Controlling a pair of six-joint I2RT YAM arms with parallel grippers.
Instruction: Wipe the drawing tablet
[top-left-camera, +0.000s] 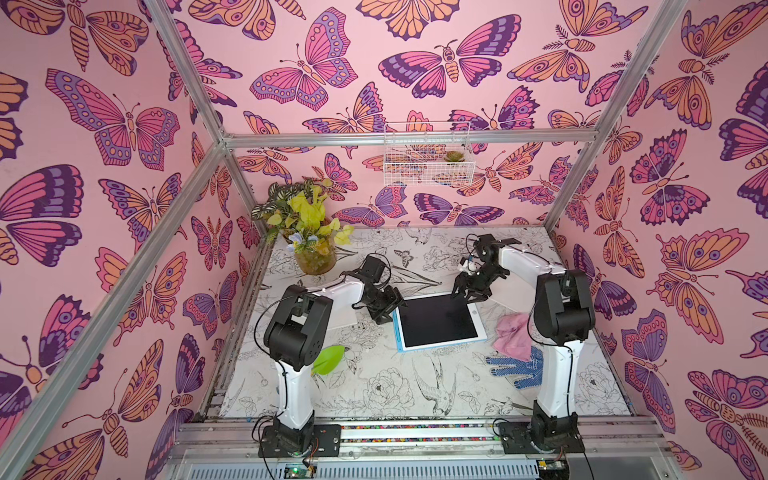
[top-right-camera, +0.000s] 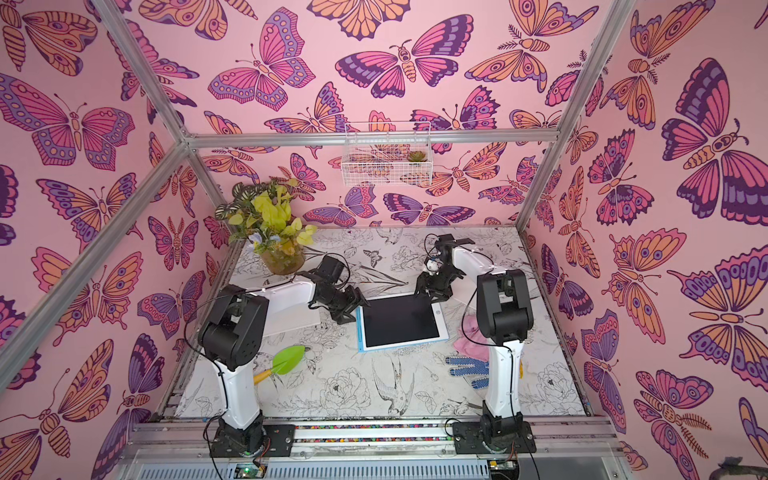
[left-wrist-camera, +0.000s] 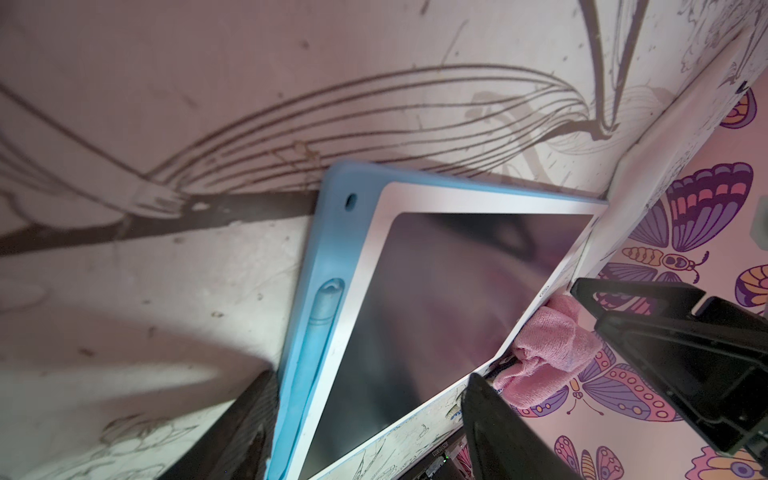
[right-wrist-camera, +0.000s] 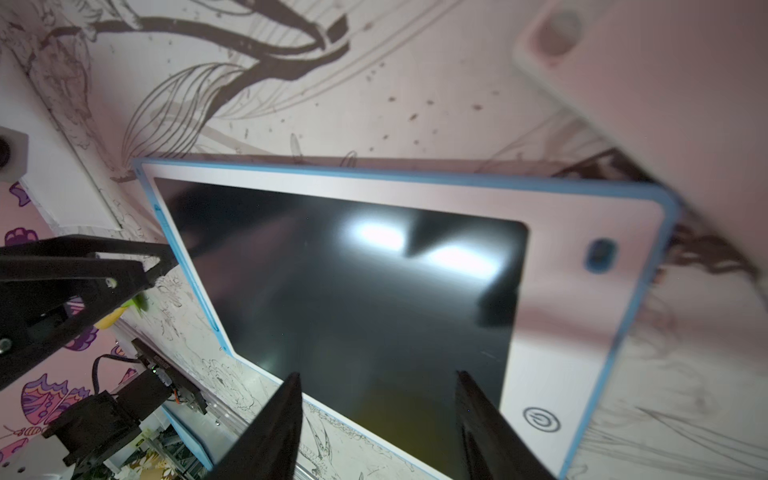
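The drawing tablet, dark-screened with a white frame and blue edge, lies flat mid-table. At its left edge, by the stylus slot, my left gripper stands open with nothing gripped between its fingers. My right gripper is part open over the tablet's right part, its two fingers apart and the screen and white frame visible between them. Crumpled on the table just right of the tablet is a pink cloth, clear of both grippers. The left wrist view also shows the cloth beyond the tablet's far edge.
A blue dotted glove lies in front of the cloth. Toward the front left is a green leaf-shaped tool. A potted plant occupies the back left corner. The table in front of the tablet is clear.
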